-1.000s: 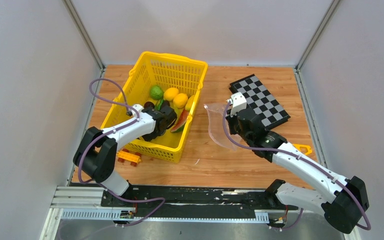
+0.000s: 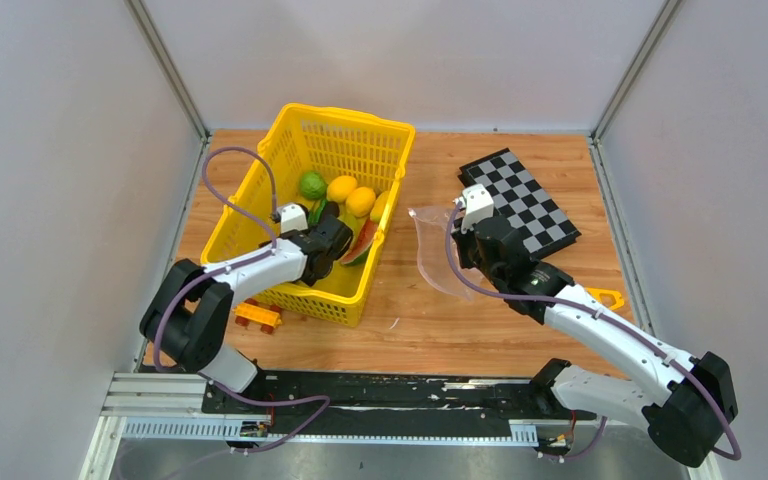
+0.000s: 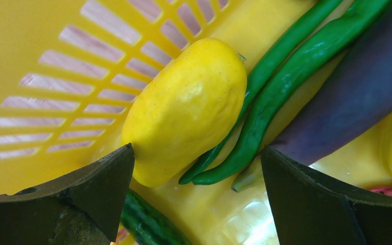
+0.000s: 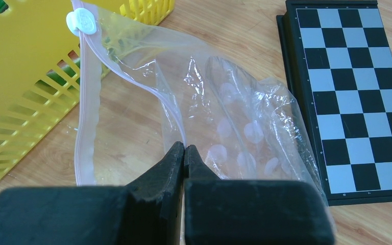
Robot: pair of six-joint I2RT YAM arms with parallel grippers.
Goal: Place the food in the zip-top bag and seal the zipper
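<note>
In the left wrist view my left gripper is open inside the yellow basket (image 2: 375, 290), with empty space between its fingers. Just ahead of them lies a plump yellow food piece (image 3: 186, 109), beside green peppers (image 3: 286, 81) and a purple eggplant (image 3: 352, 97); part of a cucumber (image 3: 150, 219) shows below. My right gripper is shut on the edge of the clear zip bag (image 4: 219, 107). The bag's mouth gapes, and its white slider (image 4: 81, 21) sits at the far end of the zipper. No food shows in the bag.
A checkered board (image 2: 525, 205) lies right of the bag. Other food, including a watermelon slice (image 2: 360, 243) and a green round piece (image 2: 312, 184), fills the basket. An orange toy (image 2: 259, 315) sits by the basket's front. Table front centre is clear.
The left arm's wrist has turned and shifted slightly within the basket, its cable swinging with it. My right arm and the bag look unmoved.
</note>
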